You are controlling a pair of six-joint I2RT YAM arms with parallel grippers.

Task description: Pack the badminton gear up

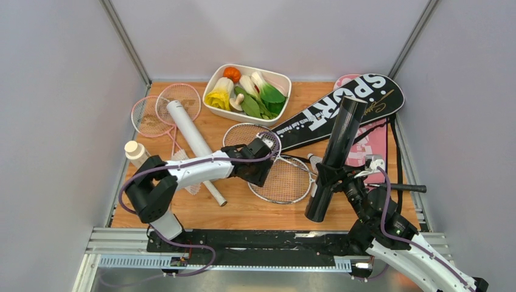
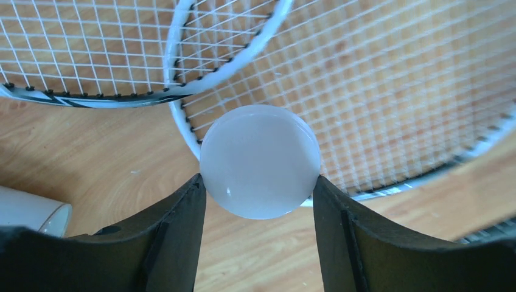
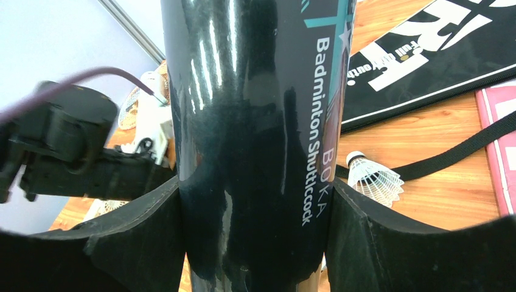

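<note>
My left gripper is shut on a round white plastic cap point(image 2: 260, 152), over the white-framed rackets point(image 1: 281, 198). My right gripper is shut on a black shuttlecock tube point(image 3: 255, 109), held at a slant above the table. A shuttlecock point(image 3: 372, 179) lies on the wood beside the black racket bag point(image 1: 310, 121). A pink bag point(image 1: 371, 143) lies under it at the right. A white tube point(image 1: 195, 137), pink rackets point(image 1: 149, 125) and a cream-lidded container point(image 1: 134, 152) are on the left.
A white bin of vegetables point(image 1: 216, 108) stands at the back middle. Grey walls bound the wooden table point(image 1: 237, 213). Bare wood shows along the front left and middle.
</note>
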